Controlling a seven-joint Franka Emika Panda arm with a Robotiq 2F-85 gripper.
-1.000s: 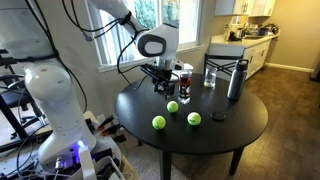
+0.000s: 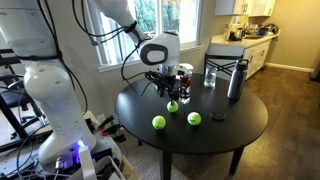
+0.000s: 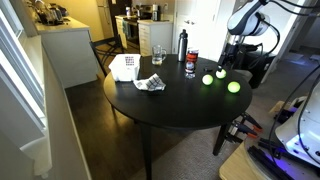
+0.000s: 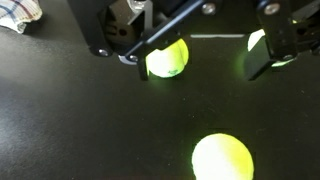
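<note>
Three yellow-green tennis balls lie apart on the round black table: a front ball, a middle ball and a right ball. My gripper hangs just above the middle ball. From the other side, the gripper is over the table's edge near the balls, small and hard to make out. In the wrist view the dark fingers stand wide apart, so the gripper is open. One ball shows close by the left finger, partly covered. Another ball is half hidden behind the right finger, and a third ball lies below.
A red canister stands close behind the gripper. Beyond it are a clear pitcher and a tall black bottle. A flat black disc lies to the right. A white basket and a cloth rest at the far side.
My gripper has come down slightly toward the middle ball, and the upper arm has shifted a little. The balls have not moved.
</note>
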